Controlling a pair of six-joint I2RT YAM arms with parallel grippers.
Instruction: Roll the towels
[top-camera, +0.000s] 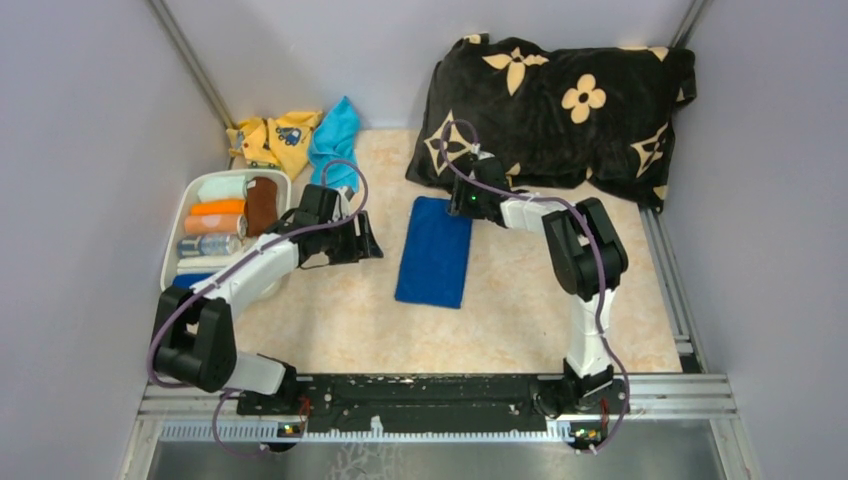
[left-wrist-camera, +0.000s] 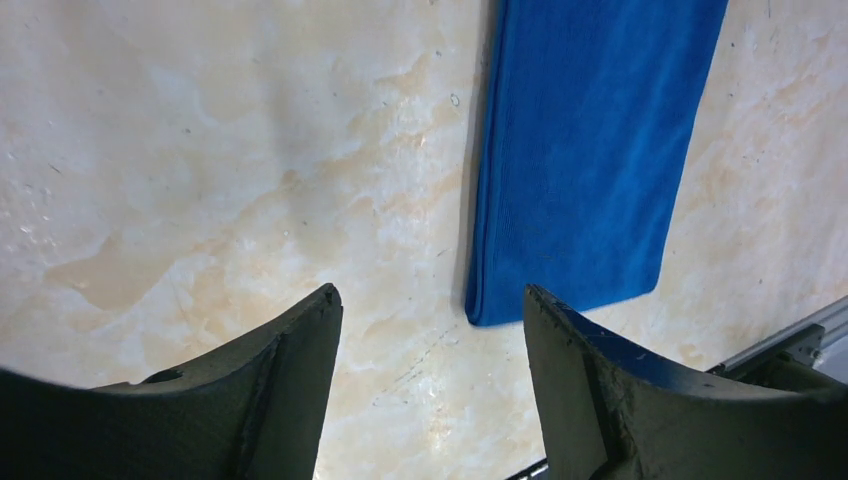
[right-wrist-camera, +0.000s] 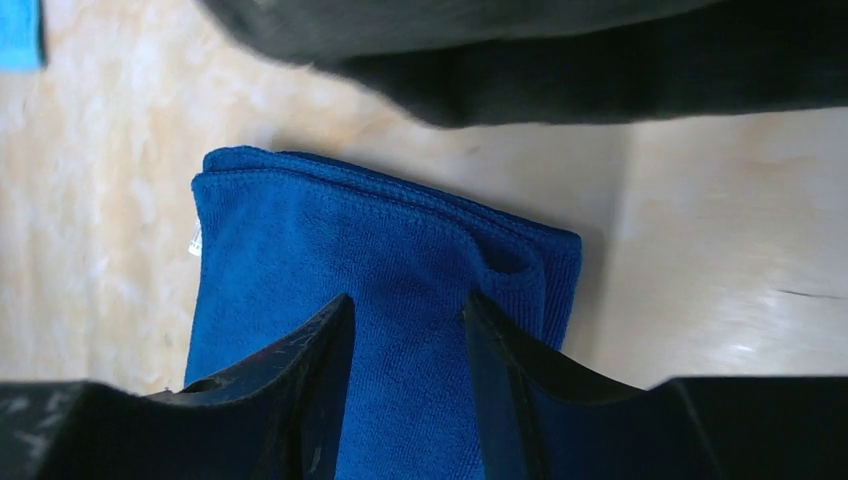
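Note:
A blue towel (top-camera: 433, 262), folded into a flat rectangle, lies slightly tilted in the middle of the table. Over its far right corner is my right gripper (top-camera: 458, 205), its fingers part open. In the right wrist view the blue towel (right-wrist-camera: 400, 235) shows layered far edges and a small pucker by the right fingertip, while the gripper's own fingers (right-wrist-camera: 320, 350) stand apart above the cloth; whether they touch it I cannot tell. My left gripper is open and empty, left of the towel; its wrist camera sees the towel's near end (left-wrist-camera: 560, 280).
At the left a white bin (top-camera: 168, 245) holds several rolled towels (top-camera: 215, 208). Yellow cloth (top-camera: 280, 140) and light-blue cloth (top-camera: 335, 135) lie at the back left. A black patterned blanket (top-camera: 560, 115) fills the back right. Bare table lies in front of the towel.

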